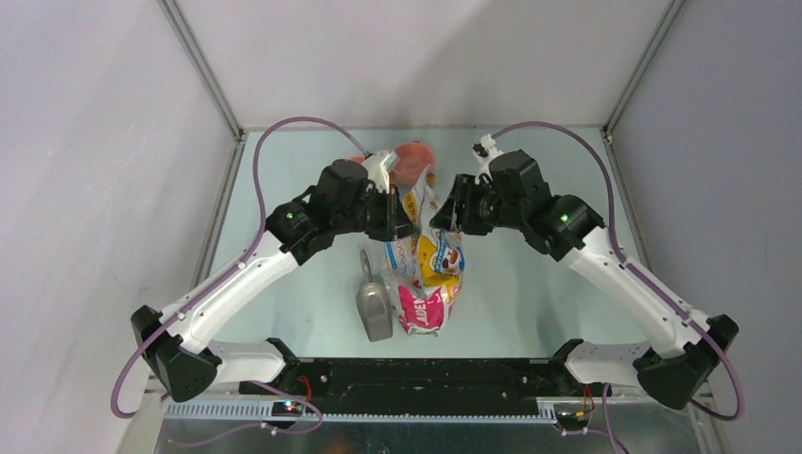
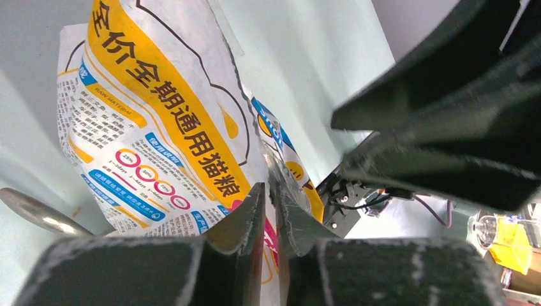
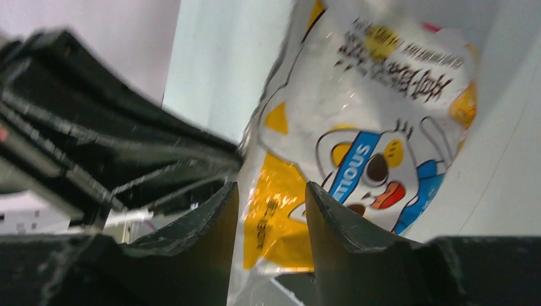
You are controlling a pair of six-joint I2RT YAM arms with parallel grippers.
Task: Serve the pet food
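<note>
The pet food bag (image 1: pixel 438 255) stands mid-table, white and yellow with a pink lower part, its top edge reaching up between both grippers. On its left side, my left gripper has its fingertips close together at the bag's side edge, a narrow gap between them; whether they pinch the film is unclear. My right gripper is partly open at the bag's right side, with the yellow-and-white film showing beyond its parted fingers. A grey metal scoop (image 1: pixel 374 307) lies left of the bag. Behind the bag sits an orange-pink bowl (image 1: pixel 413 159).
Part of another orange-pink item (image 1: pixel 357 159) peeks out behind the left arm. Bare tabletop (image 1: pixel 530 303) lies to the right of the bag and at the far left. Walls enclose the table at the back and sides.
</note>
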